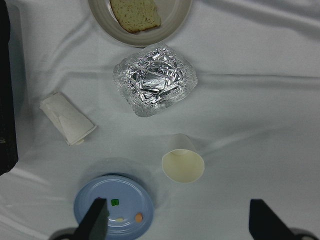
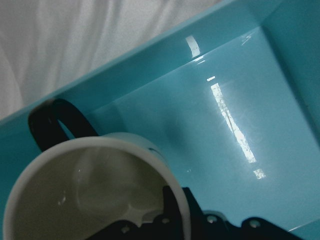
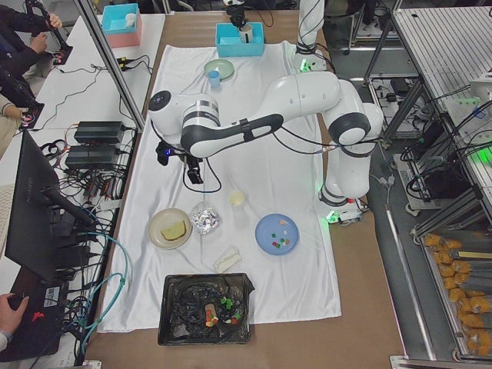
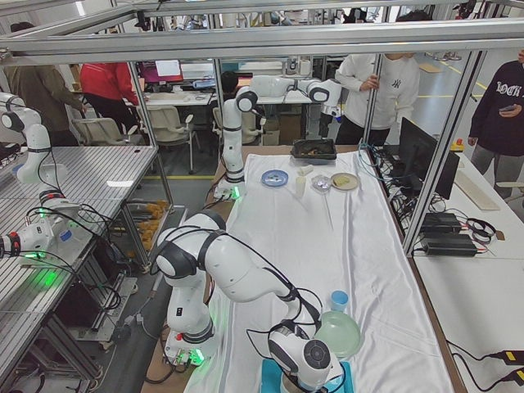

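Observation:
A white mug point(image 2: 90, 185) with a black handle is gripped at its rim by my right gripper, down inside the light blue bin point(image 3: 227, 48) at the table's far end. My left gripper hangs open over the cloth, nothing between its fingers. Below it are a blue plate point(image 1: 127, 205) with small bits, a pale paper cup point(image 1: 182, 165), a foil packet point(image 1: 155, 80), a folded napkin point(image 1: 67, 117) and a beige plate point(image 3: 160, 234) with a bread slice point(image 1: 135, 12).
A black lined tray point(image 3: 184, 330) with small pieces lies at the near edge. A green plate point(image 4: 340, 336) and a blue cup point(image 4: 339, 300) stand beside the bin. The cloth's middle is mostly clear; a monitor and cables line one side.

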